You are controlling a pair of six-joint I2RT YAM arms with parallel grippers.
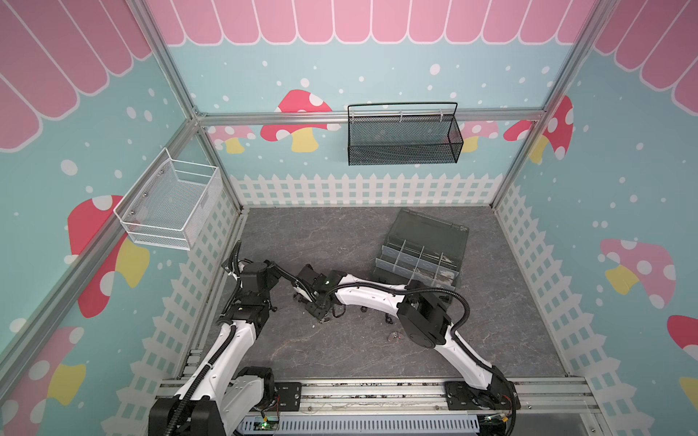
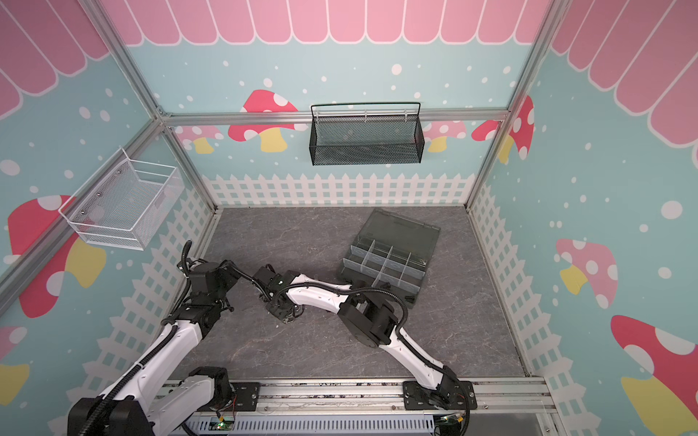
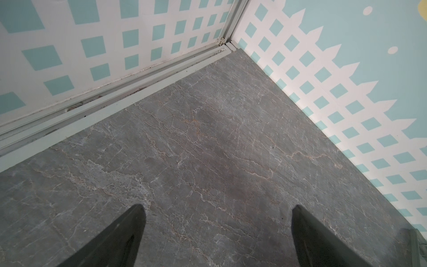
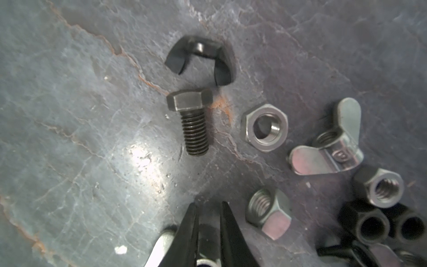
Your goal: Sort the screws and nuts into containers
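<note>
In the right wrist view my right gripper is shut on a small grey metal piece (image 4: 209, 240), seemingly a nut, its bright ring showing at the bottom edge. Ahead lie a black wing nut (image 4: 205, 48), a dark hex bolt (image 4: 194, 120), a silver hex nut (image 4: 266, 127), a longer nut (image 4: 269, 212) and a silver wing nut (image 4: 331, 153). More nuts cluster at the right, including a dark one (image 4: 364, 222). The open divided box (image 2: 398, 270) stands behind the right arm. My left gripper is open over bare floor, empty.
A few loose parts (image 1: 393, 336) lie beneath the right arm. Black (image 1: 405, 138) and white (image 1: 171, 207) wire baskets hang on the walls. The back left floor (image 1: 320, 232) is clear.
</note>
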